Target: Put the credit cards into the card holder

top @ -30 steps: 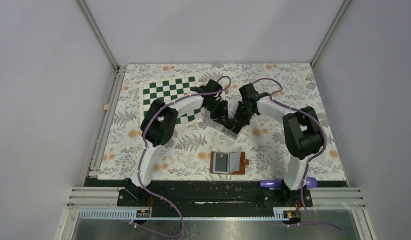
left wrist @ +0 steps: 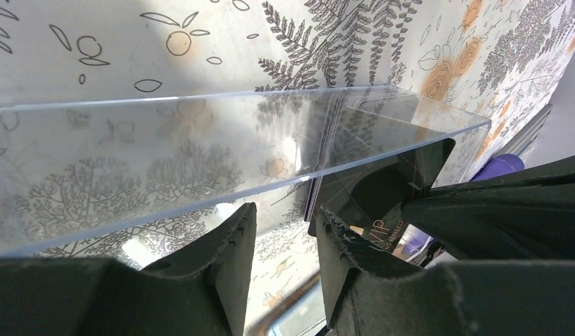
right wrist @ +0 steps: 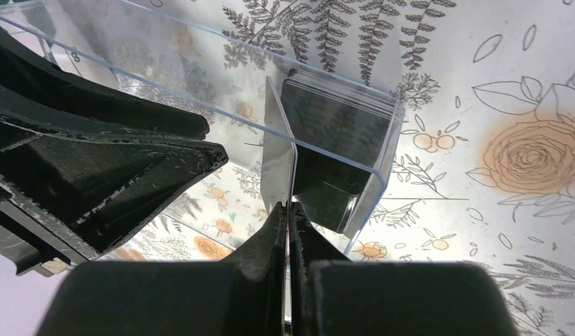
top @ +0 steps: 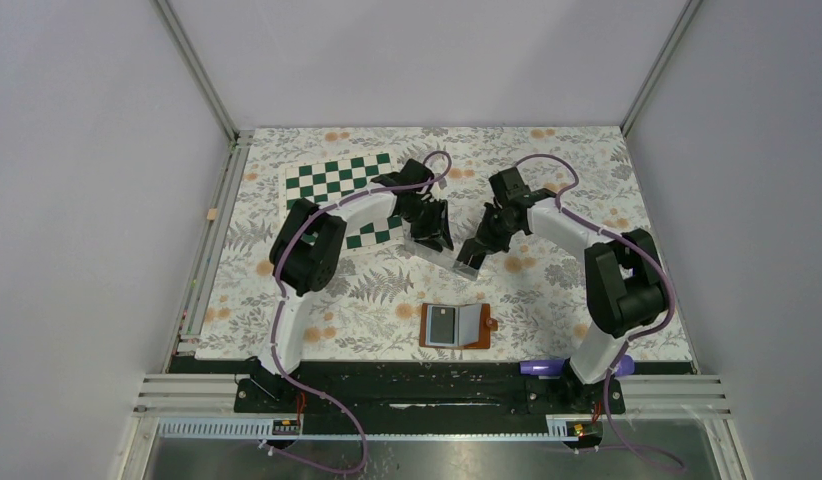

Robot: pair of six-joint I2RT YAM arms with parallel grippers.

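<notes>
A clear card holder (top: 430,255) lies mid-table, holding dark cards (top: 471,253) at its right end. In the right wrist view a pale card (right wrist: 274,140) stands upright beside the dark stack (right wrist: 327,175), inside the holder (right wrist: 388,154). My left gripper is slightly open at the holder's near edge, nothing visible between its fingertips, left of the dark cards (left wrist: 361,196). My right gripper is shut at the pale card's lower end; no grip on it is clear. The right gripper also reaches into the left wrist view from the right.
A green checkered board (top: 332,180) lies at the back left, partly under the left arm. A brown pad with a grey device (top: 441,325) is at the front middle. A purple cylinder (top: 542,368) lies at the front right edge. The right side is largely clear.
Both grippers have shifted slightly in the top view: the left one left, away from the cards, the right one slightly right. More of the holder's right end shows.
</notes>
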